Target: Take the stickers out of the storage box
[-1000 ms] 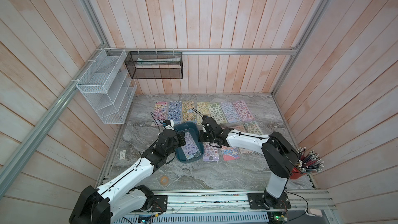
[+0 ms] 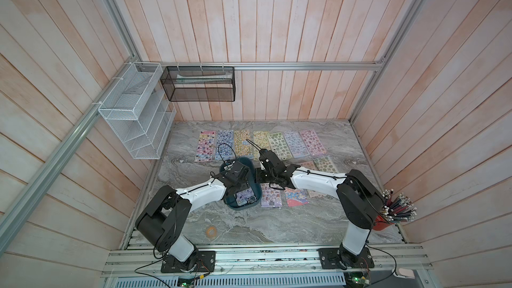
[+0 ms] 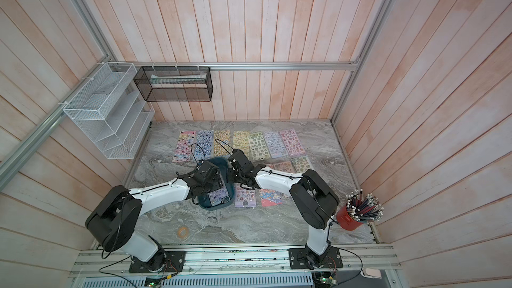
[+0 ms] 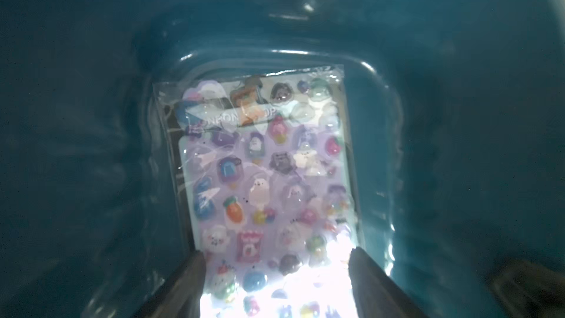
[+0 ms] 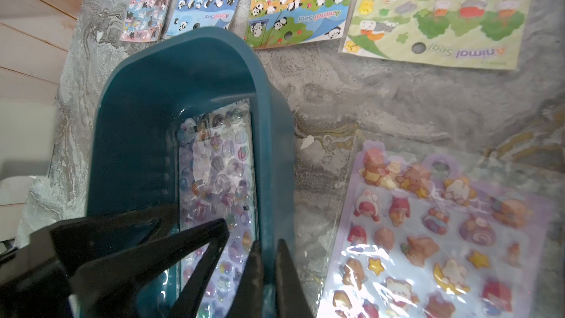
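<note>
A teal storage box (image 5: 276, 123) stands on the marbled table, with a purple puffy sticker sheet (image 4: 264, 176) in clear wrapping lying inside. My left gripper points down into the box above that sheet. Its fingers (image 4: 179, 285) are apart, one near each long side of the sheet, and I see nothing clamped between them. On the box's right side my right gripper is shut on the rim wall. Dark left-gripper fingers (image 5: 200, 253) also show over the box in the right wrist view.
Sticker sheets lie in a row at the back, including a pink one (image 2: 312, 142) and a green one (image 2: 279, 145). Right of the box is another wrapped sheet (image 5: 435, 229). A red pen holder (image 3: 349, 218) stands far right, a tape ring (image 2: 211, 231) at the left front. The left front table is clear but for the tape ring.
My left gripper has moved right, from beside the box's left edge to over and into it, now covering part of the sheet. The right arm stays put at the rim.
</note>
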